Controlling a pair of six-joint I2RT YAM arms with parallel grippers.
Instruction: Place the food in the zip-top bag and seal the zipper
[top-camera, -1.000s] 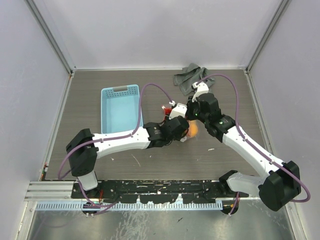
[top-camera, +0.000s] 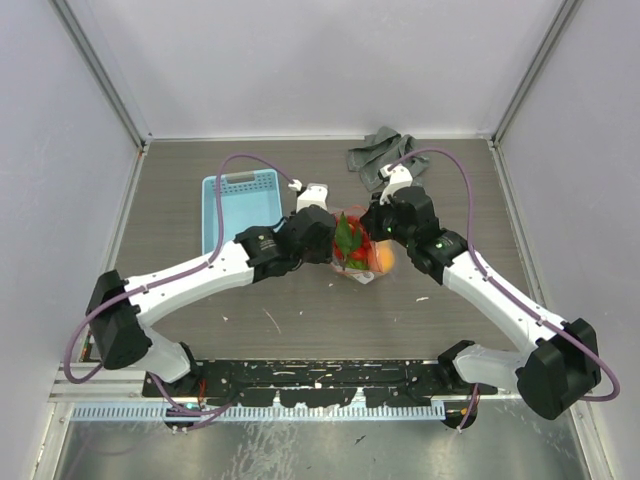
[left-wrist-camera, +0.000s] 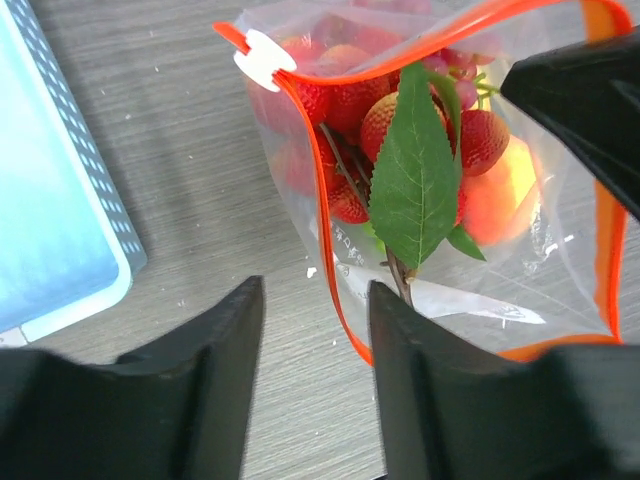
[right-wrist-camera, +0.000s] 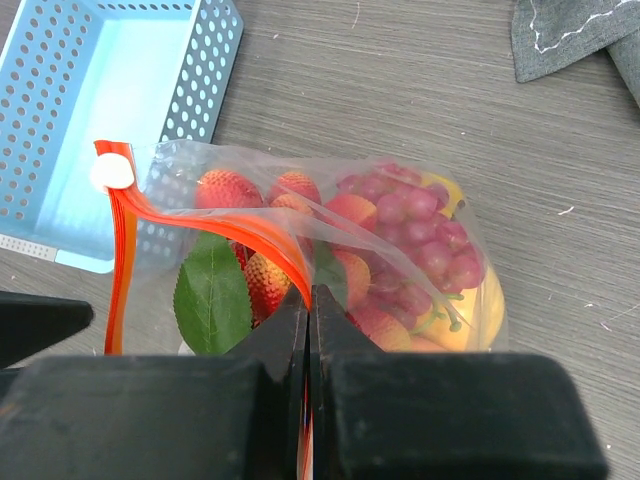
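Note:
The clear zip bag with orange zipper (top-camera: 360, 265) holds strawberries (left-wrist-camera: 355, 100), grapes (right-wrist-camera: 420, 230), a leafy stem (left-wrist-camera: 410, 180) and yellow and orange fruit. Its mouth gapes in the left wrist view. My right gripper is shut on the bag's orange zipper edge. My left gripper stands part open, its fingers either side of the lower run of the zipper edge, seen from above; whether it touches the bag cannot be told. A white slider tab (left-wrist-camera: 262, 62) sits at the zipper's end.
A blue plastic basket (top-camera: 240, 205) stands left of the bag, close to my left gripper. A grey cloth (top-camera: 380, 150) lies at the back right. The table's front is bare around the bag.
My left arm has moved left, away from my right gripper, uncovering more of the bag in the top view. The right arm has stayed still.

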